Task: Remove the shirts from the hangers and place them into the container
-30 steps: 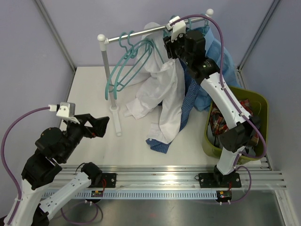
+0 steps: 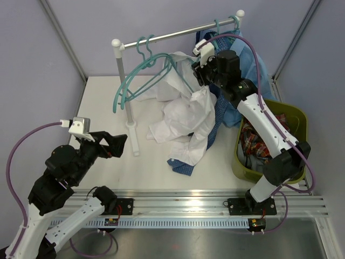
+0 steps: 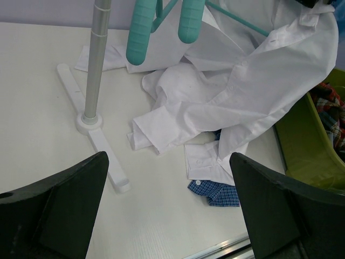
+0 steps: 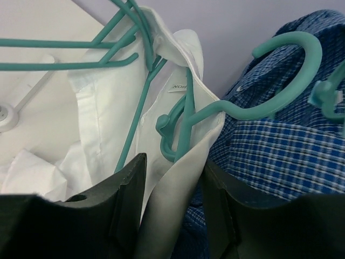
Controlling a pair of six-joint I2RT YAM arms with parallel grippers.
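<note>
The white shirt (image 2: 180, 113) hangs crumpled below the rail, its lower part spread toward the table. In the right wrist view a teal hanger (image 4: 269, 102) sits inside its white collar (image 4: 178, 194), which runs down between the fingers of my right gripper; whether they grip it is unclear. From the top, that gripper is at the upper part of the shirt, just below the rail. My left gripper (image 2: 112, 144) stands open and empty at the lower left, apart from the shirt.
Empty teal hangers (image 2: 135, 81) hang on the rail (image 2: 178, 33) to the left. Blue checked and light blue garments (image 2: 253, 65) hang at the right. A green bin (image 2: 240, 167) with clothes stands at the right. The table's left side (image 2: 97, 108) is clear.
My right gripper has moved down and slightly rightward from the rail, and the upper shirt has come down with it. The left hangers swing slightly; my left arm has barely moved.
</note>
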